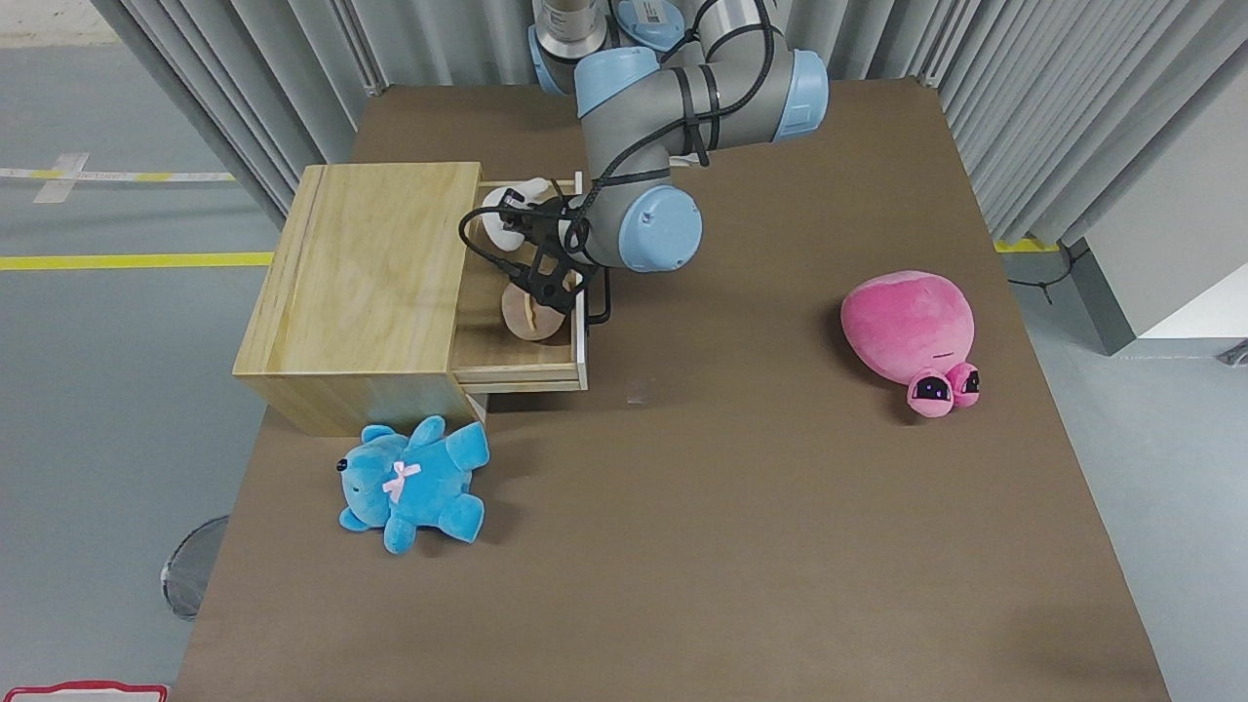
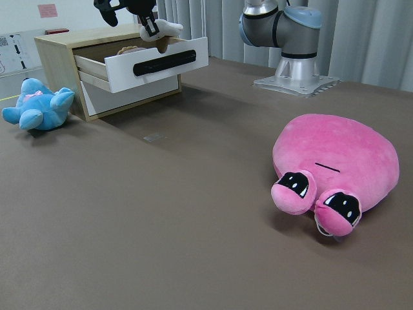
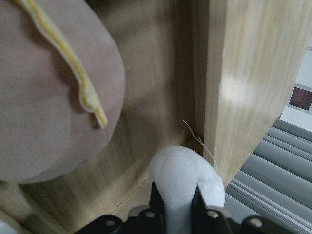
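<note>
My gripper is shut on a white plush toy [image 3: 178, 180], held over the open drawer [image 1: 515, 374] of the wooden cabinet [image 1: 351, 269]; the front and left views show it at the drawer's back half. A round beige plush [image 3: 53, 97] with a yellow strip lies in the drawer, beside the white toy in the wrist view.
A blue teddy bear [image 1: 415, 480] lies by the cabinet's near end. A pink plush [image 1: 907, 328] with two black-patched pods lies to the right. The middle and front of the table [image 1: 760, 562] are clear.
</note>
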